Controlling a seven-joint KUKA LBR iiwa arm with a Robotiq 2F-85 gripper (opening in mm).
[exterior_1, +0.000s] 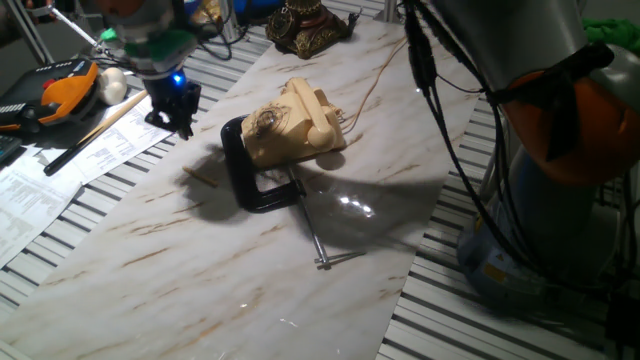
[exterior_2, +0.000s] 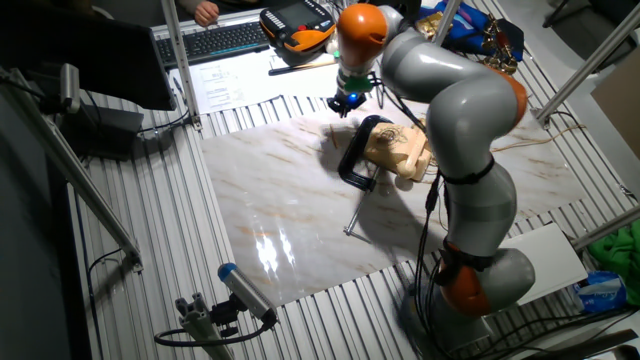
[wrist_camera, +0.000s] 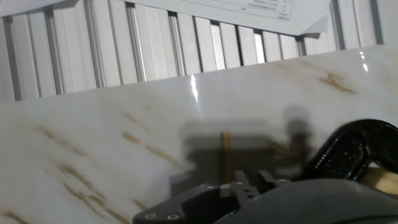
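My gripper (exterior_1: 172, 126) hangs over the far-left part of the marble-patterned board. In the wrist view its dark fingers (wrist_camera: 242, 188) show only partly at the bottom edge; whether they are apart is unclear, and nothing held can be made out. A thin tan stick (exterior_1: 200, 177) is near the board's left side, apart from the gripper; the wrist view shows the stick (wrist_camera: 225, 149) inside the gripper's shadow. To the right sits a cream telephone-shaped object (exterior_1: 285, 130). A black C-clamp (exterior_1: 240, 175) stands against its left side, its screw bar (exterior_1: 315, 235) pointing toward the front.
An ornate dark-gold object (exterior_1: 308, 30) stands at the back. Papers (exterior_1: 110, 135), a dark pen-like rod (exterior_1: 70, 155) and an orange-black device (exterior_1: 50, 95) lie beyond the board's left edge. Much of the front board (exterior_1: 190, 300) is clear.
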